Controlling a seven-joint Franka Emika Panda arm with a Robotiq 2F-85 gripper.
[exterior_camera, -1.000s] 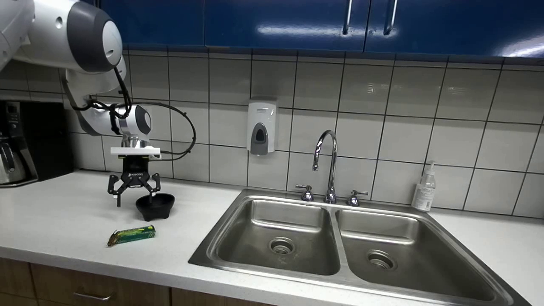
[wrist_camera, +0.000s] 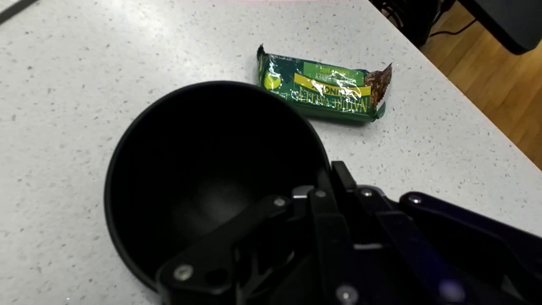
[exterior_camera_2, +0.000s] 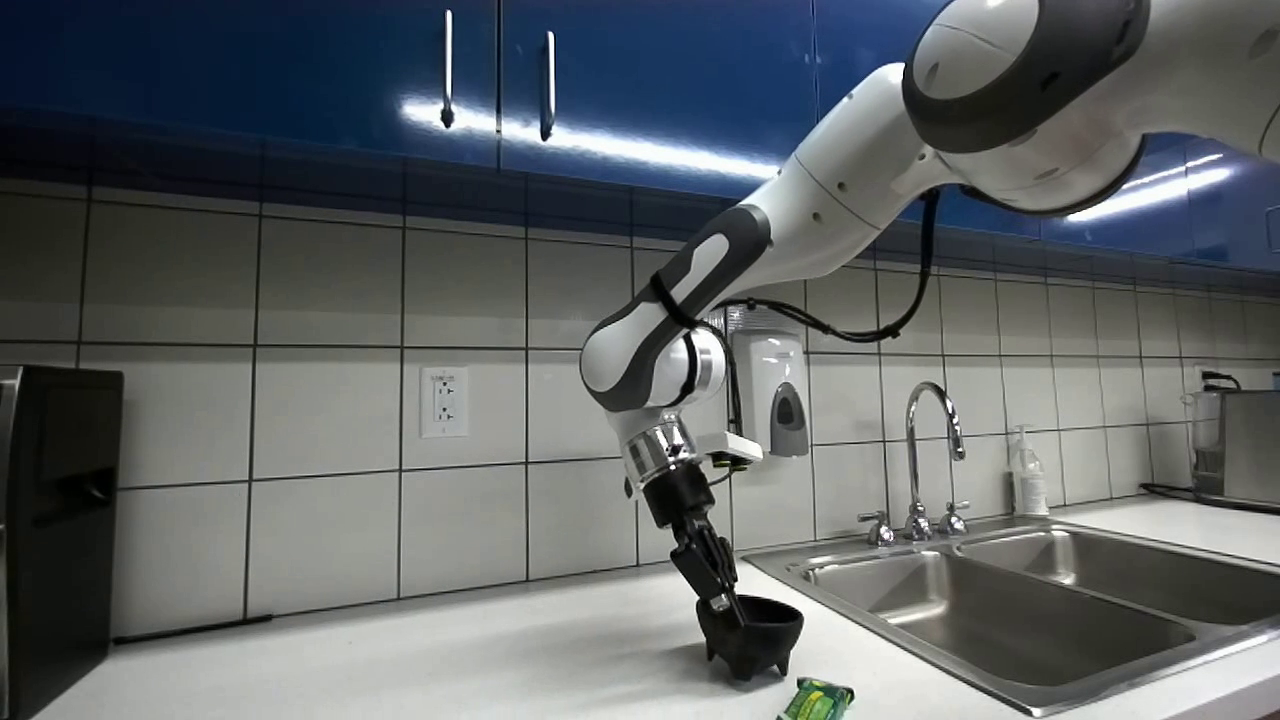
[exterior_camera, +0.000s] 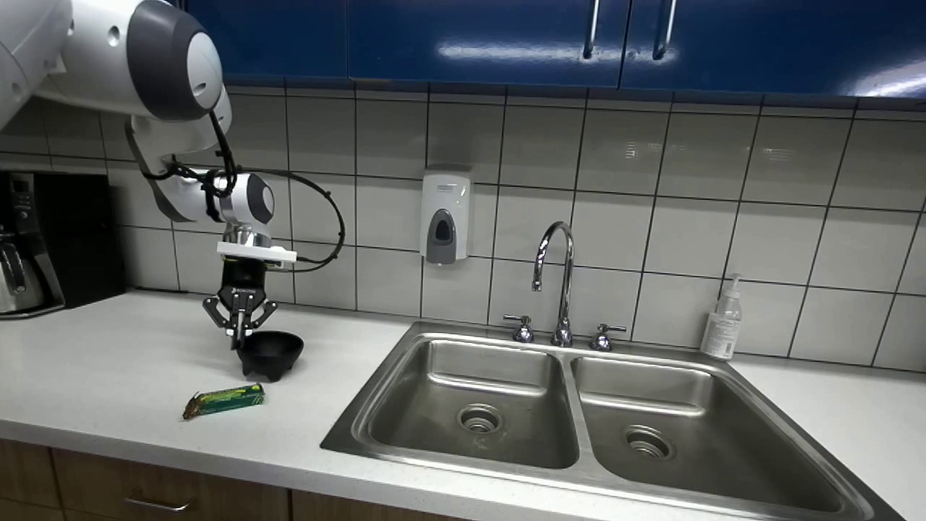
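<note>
A black bowl [exterior_camera: 271, 354] with short feet stands upright on the counter, left of the sink. My gripper [exterior_camera: 238, 340] points down at the bowl's left edge and is shut on its rim. In the wrist view the dark interior of the bowl [wrist_camera: 203, 152] looks empty, and the fingers [wrist_camera: 325, 203] pinch the wall at its lower right. From the other side, the gripper [exterior_camera_2: 727, 610] reaches the rim of the bowl [exterior_camera_2: 756, 648] at a tilt. A green granola bar packet [exterior_camera: 227, 399] with one brown end lies close to the bowl, apart from the gripper.
A double steel sink [exterior_camera: 469, 382] with a faucet [exterior_camera: 564, 295] lies to the right. At the far left stands a black coffee maker [exterior_camera: 69, 239]. A soap dispenser [exterior_camera: 447, 217] hangs on the tiled wall. The counter left of the bowl is clear.
The fingers, spread wide a second ago, have closed onto the bowl's rim. Gripper and arm have shifted right, and the bowl sits slightly farther right. The packet has not moved.
</note>
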